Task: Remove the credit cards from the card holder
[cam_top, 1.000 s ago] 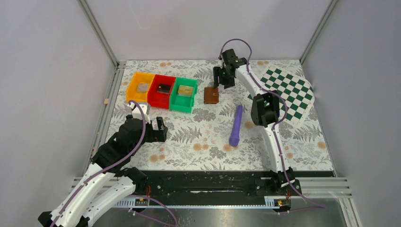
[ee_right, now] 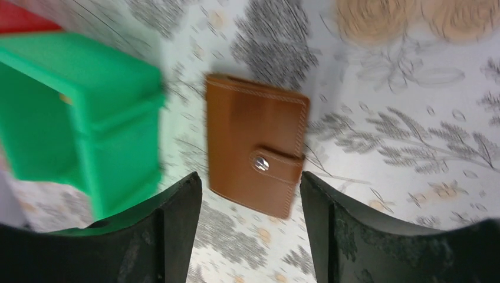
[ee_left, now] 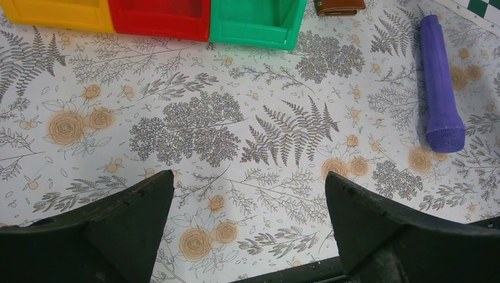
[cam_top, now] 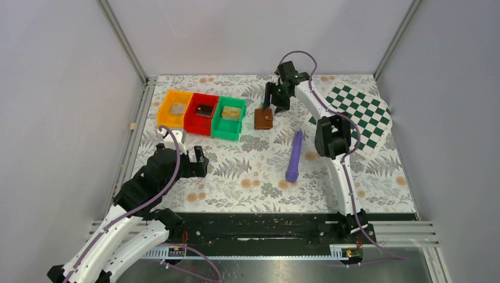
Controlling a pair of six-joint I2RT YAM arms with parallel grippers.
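The brown card holder point(cam_top: 263, 118) lies on the patterned cloth, right of the green bin. In the right wrist view the holder point(ee_right: 250, 124) is closed by a strap with a metal snap point(ee_right: 262, 163). My right gripper point(cam_top: 275, 105) is open at the holder's far edge, and its fingertips point(ee_right: 191, 186) stand on either side of the holder's far end without gripping it. Far to the left, my left gripper point(cam_top: 202, 162) hangs open over bare cloth, nothing between its fingers. In the bins lie a pale flat item point(cam_top: 178, 109), a dark card-like item point(cam_top: 204, 110) and a yellowish card-like item point(cam_top: 231, 112).
Yellow point(cam_top: 167, 100), red point(cam_top: 197, 128) and green point(cam_top: 226, 134) bins stand joined left of the holder. A purple microphone-shaped object point(cam_top: 294, 156) lies nearer the front, and a green checkered board point(cam_top: 377, 118) lies to the right. The cloth in the middle is clear.
My right gripper has shifted slightly near the holder. The left arm and the holder have stayed put.
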